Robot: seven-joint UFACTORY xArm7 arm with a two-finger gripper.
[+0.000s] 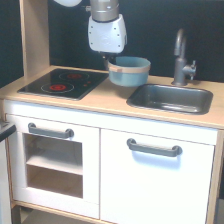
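A light blue pot point(131, 74) is in the upper middle, over the counter between the stovetop point(62, 84) and the sink point(170, 98). The white gripper point(111, 62) is above the pot's left rim, at or near it; whether its fingers are closed on the rim is too small to tell.
A grey faucet point(181, 58) stands behind the sink. The wooden counter point(20, 93) tops white cabinets with an open-fronted oven door point(55, 150) and a closed door point(155, 185). A wooden post point(35, 35) rises at the back left.
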